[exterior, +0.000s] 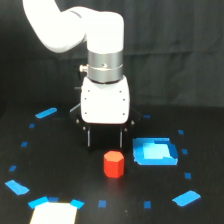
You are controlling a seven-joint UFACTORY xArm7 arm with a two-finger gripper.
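Note:
A red-orange block [114, 163], with a faceted outline, sits on the dark table near the middle of the view. My gripper [105, 148] points down behind and above it. Two thin dark fingers are spread well apart, with nothing visible between them. The block appears in front of the fingertips and clear of them, though the exact depth is hard to judge. To the right, a blue-edged square [155, 139] with a pale blue and whitish middle lies on the table.
A pale, cream-coloured object [53, 214] is cut off by the bottom edge at the left. Small blue tape marks are scattered over the dark table. Bare surface surrounds the red block.

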